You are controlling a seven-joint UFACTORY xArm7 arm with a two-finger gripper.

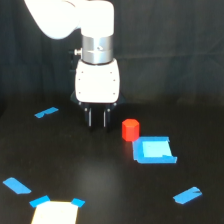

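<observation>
My gripper point(97, 124) points straight down near the middle of the dark table, its two dark fingers apart with nothing visible between them. Just to its right is a small red block point(130, 131), which looks clear of the fingers. A pale square framed in blue tape point(171, 159) lies right beside the block, on its right and slightly nearer the camera. How high the fingertips are above the table is hard to judge.
Another pale square point(55, 214) with blue tape at its corners is cut off by the bottom edge. Blue tape strips lie at far left point(46, 112), near left point(17, 186) and near right point(187, 195). Bare table fills the middle foreground.
</observation>
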